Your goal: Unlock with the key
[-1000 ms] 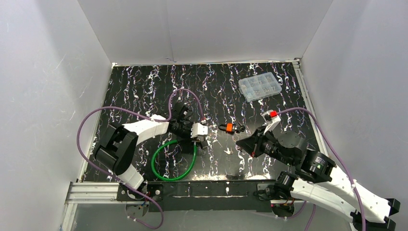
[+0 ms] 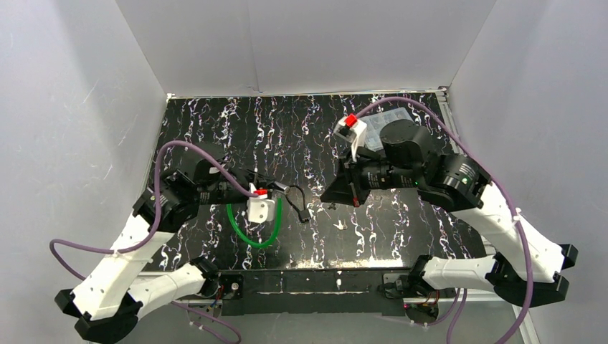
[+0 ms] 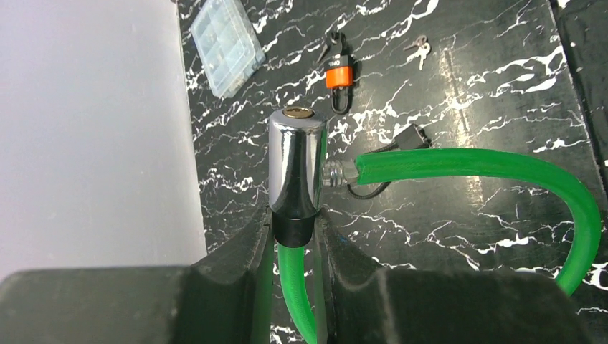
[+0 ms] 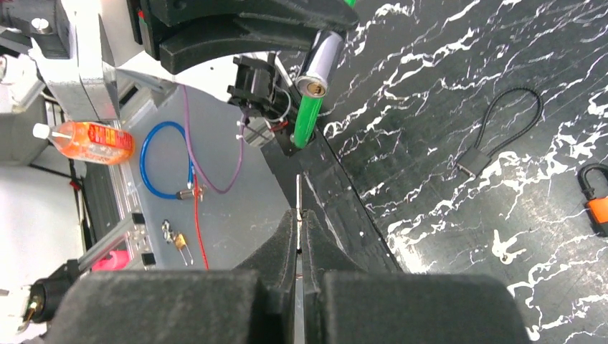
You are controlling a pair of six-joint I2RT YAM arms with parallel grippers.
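The green cable lock has a chrome barrel (image 3: 295, 161), and my left gripper is shut on its dark lower end. The barrel's brass keyhole end (image 3: 297, 112) points away from those fingers. Its green cable (image 3: 473, 162) hangs in a loop, also visible from above (image 2: 275, 229). A thin silver key (image 4: 299, 188) juts from between the fingertips of my right gripper, which is shut on it. In the right wrist view the barrel (image 4: 323, 61) is up ahead, clear of the key. From above, a gap separates the right gripper (image 2: 330, 199) from the lock.
On the black marbled table lie a small black cable lock (image 4: 474, 160), an orange-and-black padlock (image 3: 339, 74) and loose keys (image 4: 504, 246). A clear compartment box (image 2: 387, 123) stands at the back right. Light walls enclose the table.
The left arm has lifted the green cable lock off the table, and its barrel now hangs higher. My right gripper has moved left and up in the view, covering the orange padlock.
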